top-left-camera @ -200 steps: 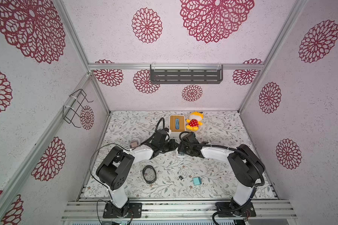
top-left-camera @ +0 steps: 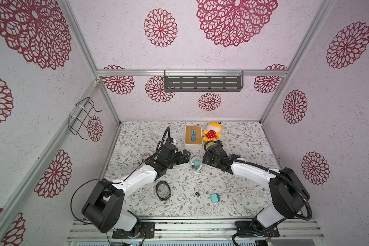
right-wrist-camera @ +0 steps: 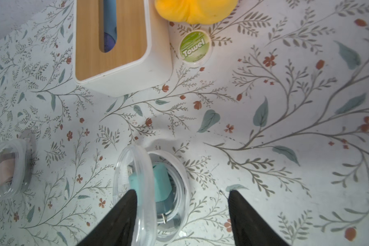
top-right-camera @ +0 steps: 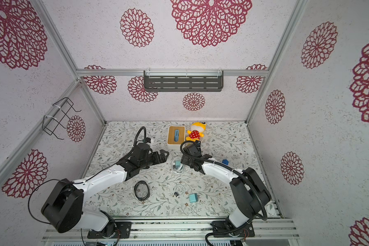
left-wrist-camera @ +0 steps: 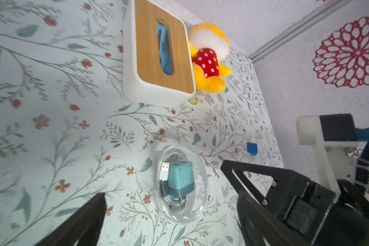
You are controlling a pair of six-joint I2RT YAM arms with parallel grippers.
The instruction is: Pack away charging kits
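A clear oval container [left-wrist-camera: 201, 207] sits mid-table with a teal charger [left-wrist-camera: 180, 179] and a coiled white cable [right-wrist-camera: 178, 185] inside. In the right wrist view its clear lid [right-wrist-camera: 148, 196] stands tilted up. My left gripper [top-left-camera: 187, 155] is open, just left of the container, holding nothing. On the right, my open right gripper is close by, the lid showing near one finger and nothing gripped. Another clear container [right-wrist-camera: 20, 172] with a pinkish charger lies farther left. A loose teal charger [top-left-camera: 214, 198], a black cable coil [top-left-camera: 156, 189] and a small dark plug [top-left-camera: 197, 194] lie in front.
Behind stand a white box with a wooden top [top-left-camera: 198, 139] and a yellow plush toy [top-left-camera: 212, 133]. A round green-labelled item [right-wrist-camera: 195, 46] sits by the toy. A blue cube [top-right-camera: 225, 162] lies on the right. The two grippers are close together.
My right arm drew back rightward, uncovering the container. Since then my left gripper has moved a little left, its elbow now lower and farther out. The container appears slightly shifted left.
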